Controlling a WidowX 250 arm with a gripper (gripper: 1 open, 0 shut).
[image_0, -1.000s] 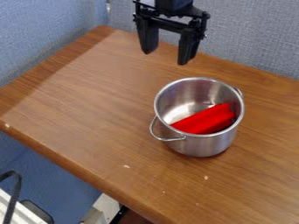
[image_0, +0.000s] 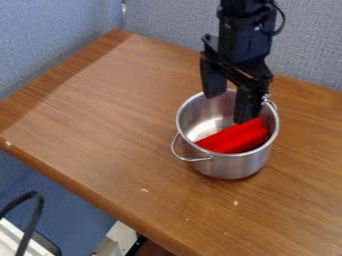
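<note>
A steel pot (image_0: 201, 165) with wire handles stands on the wooden table, right of centre. A red elongated object (image_0: 235, 136) lies inside it. My black gripper (image_0: 230, 85) hangs over the back of the pot's opening, its two fingers pointing down and apart, open, with nothing seen between them.
The wooden table (image_0: 87, 110) is bare to the left and in front of the pot. Its left edge borders a blue surface. A grey-blue wall stands behind, and a black cable lies at the lower left.
My gripper has come down and toward the viewer from the back of the table to over the pot, turning on the way. The pot and red object look unmoved.
</note>
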